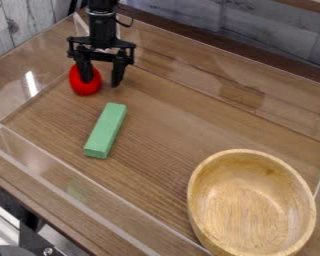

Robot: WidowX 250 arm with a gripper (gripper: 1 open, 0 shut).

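Observation:
My gripper is at the top left of the camera view, black, low over the table beside a red round object. One dark finger reaches down at the red object's upper side; whether the fingers are open or shut on it I cannot tell. A green bar lies on the table below, apart from both. A large yellow bowl stands at the bottom right.
The wooden table is otherwise clear through the middle and right. Its left edge runs down the left side, and grey walls stand behind at the top left.

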